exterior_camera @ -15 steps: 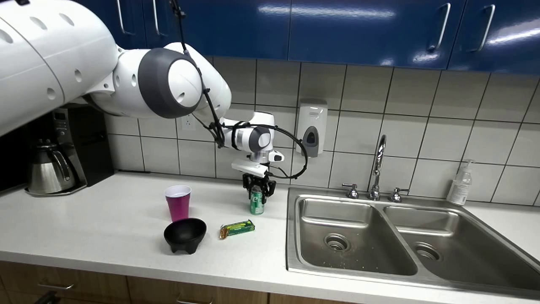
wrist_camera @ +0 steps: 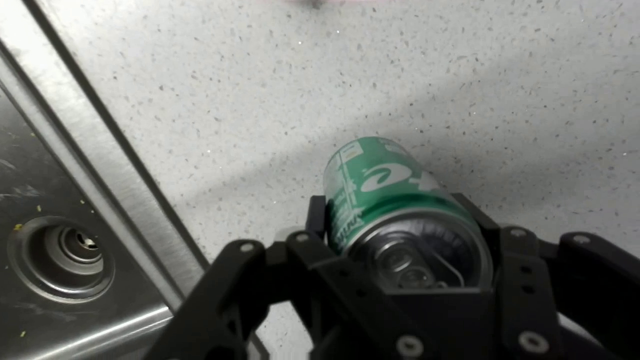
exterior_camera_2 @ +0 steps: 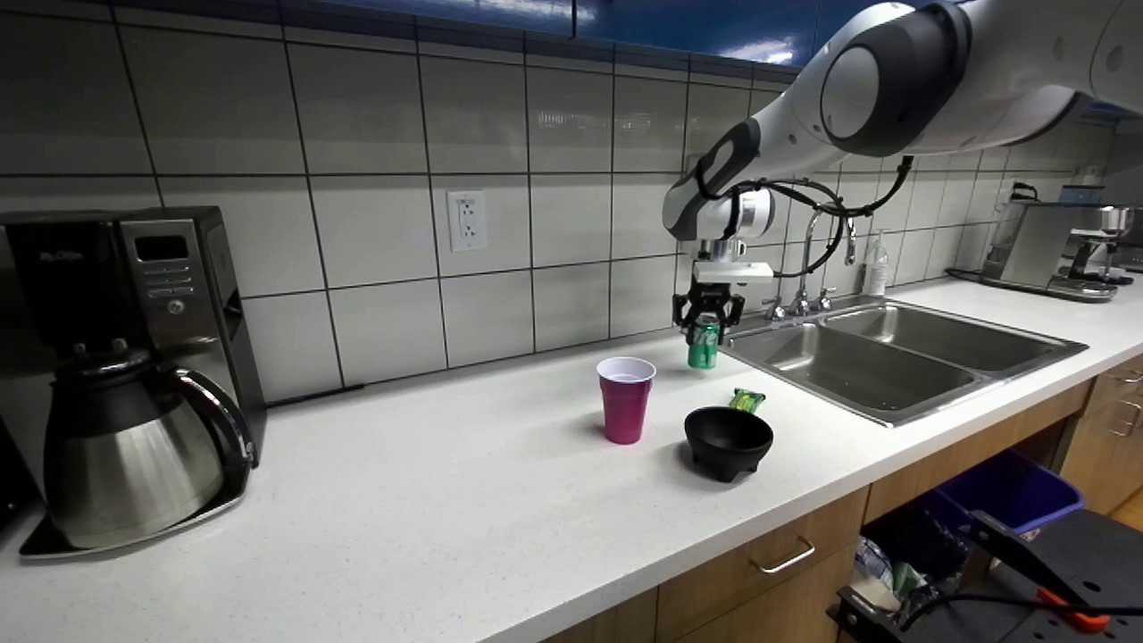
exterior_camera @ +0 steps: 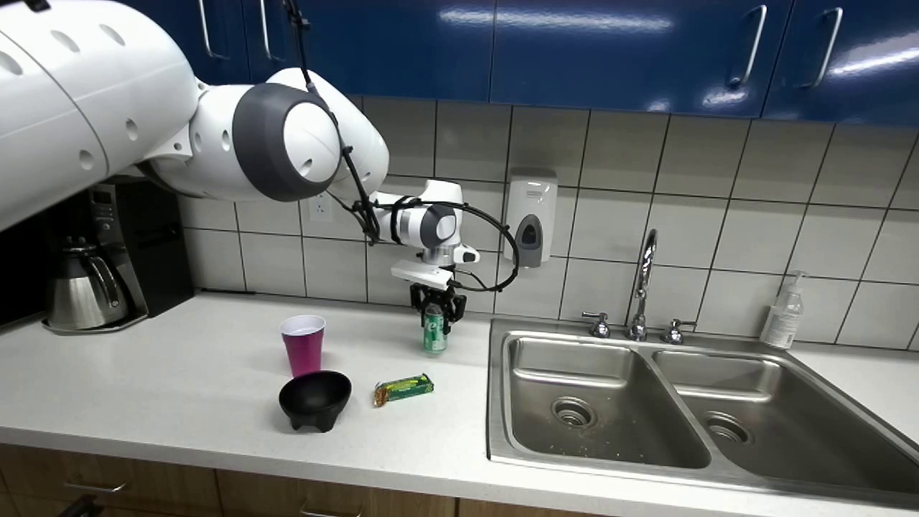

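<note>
A green soda can (exterior_camera: pixel 434 341) stands upright in the grasp of my gripper (exterior_camera: pixel 439 320), left of the sink near the back wall. The wrist view looks down on the silver top of the can (wrist_camera: pixel 390 180), with black fingers (wrist_camera: pixel 318 219) pressing its two sides. Exterior view 2 shows the lower part of the can (exterior_camera_2: pixel 703 354) below the gripper (exterior_camera_2: pixel 707 327). Whether its base touches the counter I cannot tell.
A green-wrapped bar (exterior_camera: pixel 405 388), a black bowl (exterior_camera: pixel 315 401) and a magenta cup (exterior_camera: pixel 303 349) sit toward the front left. The steel sink (exterior_camera: pixel 502 405) lies to the right. Counter (exterior_camera_2: pixel 429 493) toward the coffee maker (exterior_camera_2: pixel 193 289) is clear.
Gripper and can have shifted slightly upward and left in exterior view 1, the can still held. The cup, bowl and wrapped bar have not moved.
</note>
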